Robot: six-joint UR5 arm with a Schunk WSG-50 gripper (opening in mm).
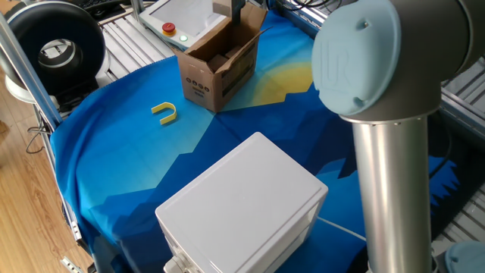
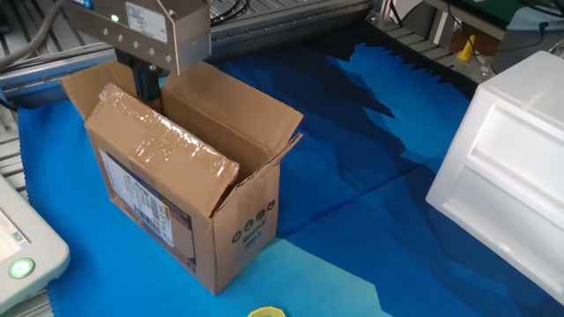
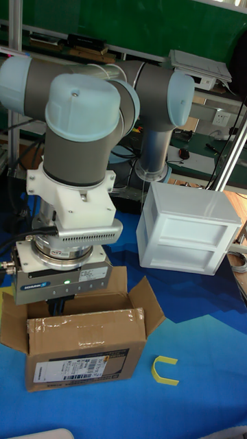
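An open cardboard box [image 2: 176, 176] with raised flaps stands on the blue cloth, its label facing outward in the second view. My gripper [image 2: 148, 88] points down over the end of the box farther from the yellow piece. Its dark fingers [image 3: 58, 304] reach behind the near flap, which hides their tips. I cannot tell whether they are apart or together, or whether anything is between them. Some brown cardboard [image 1: 219, 62] shows inside the box in the first view. A yellow U-shaped piece [image 1: 174, 114] lies on the cloth, clear of the box.
A white drawer unit [image 1: 242, 201] stands on the cloth, well apart from the box. Beside the box lies a control pendant [image 1: 186, 19] with a red stop button [image 1: 168, 29]. The arm's upright link [image 1: 394, 197] stands right of the drawers. Open cloth surrounds the yellow piece.
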